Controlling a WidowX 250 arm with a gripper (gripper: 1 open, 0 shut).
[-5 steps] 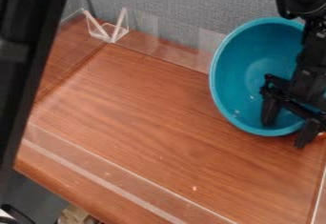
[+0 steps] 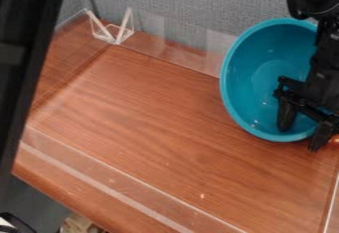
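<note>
A turquoise bowl [image 2: 256,73] sits tilted at the right of the wooden counter, against the back. My black gripper [image 2: 299,118] reaches down from the top right, its fingers low inside and over the bowl's right rim. The fingers are part open. A small orange-red object peeks out at the bowl's lower right, mostly hidden by the gripper and bowl.
A white wire stand [image 2: 110,31] is at the back left by the grey wall. The counter's middle [image 2: 139,143] is bare. A dark vertical frame borders the left side.
My gripper has shifted very slightly inside the bowl; the bowl has also shifted slightly to the right.
</note>
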